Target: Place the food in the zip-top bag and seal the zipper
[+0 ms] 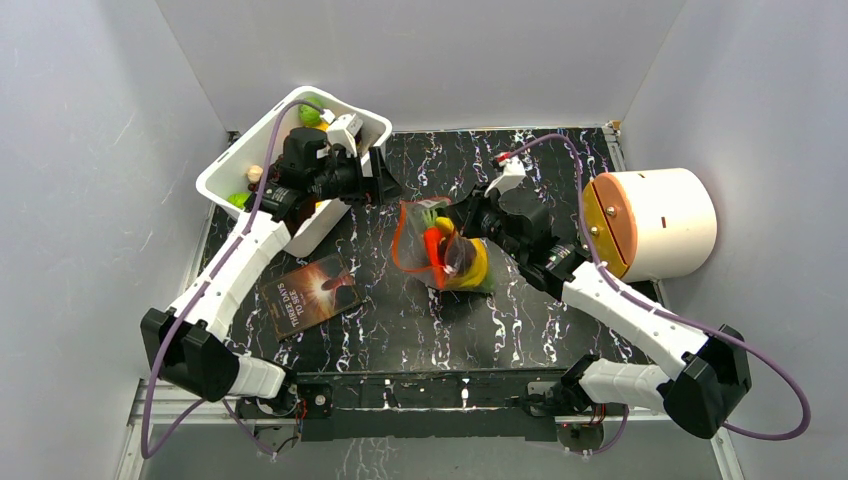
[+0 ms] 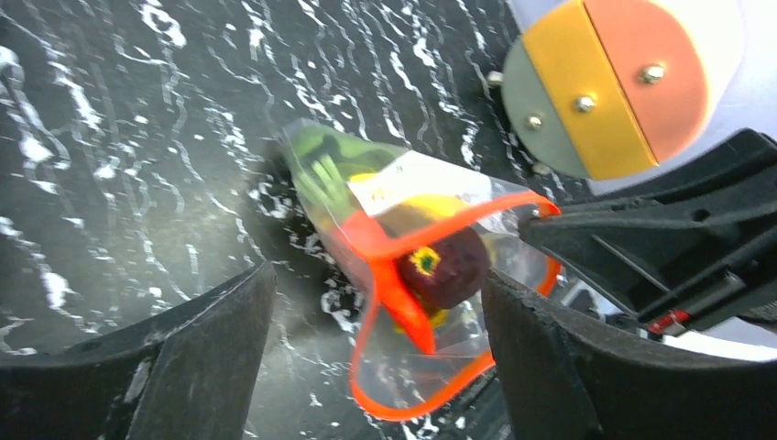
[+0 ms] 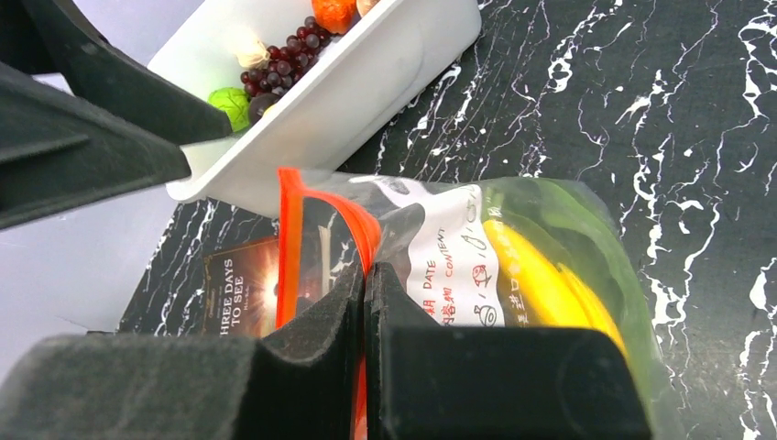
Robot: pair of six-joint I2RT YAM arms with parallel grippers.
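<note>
A clear zip bag with orange edge (image 1: 424, 262) holds a carrot, banana, dark round fruit and greens, low in the middle of the counter; in the left wrist view the red carrot (image 2: 403, 302) and dark fruit (image 2: 456, 269) show through it. My right gripper is shut on the bag's orange zipper edge at its upper right corner. My left gripper (image 1: 380, 180) hangs open above and left of the bag, nothing between its fingers.
A white bin (image 1: 230, 170) of produce stands at the back left. A book (image 1: 310, 297) lies front left. A cream cylinder with coloured flaps (image 1: 665, 225) sits at the right. The counter front is otherwise clear.
</note>
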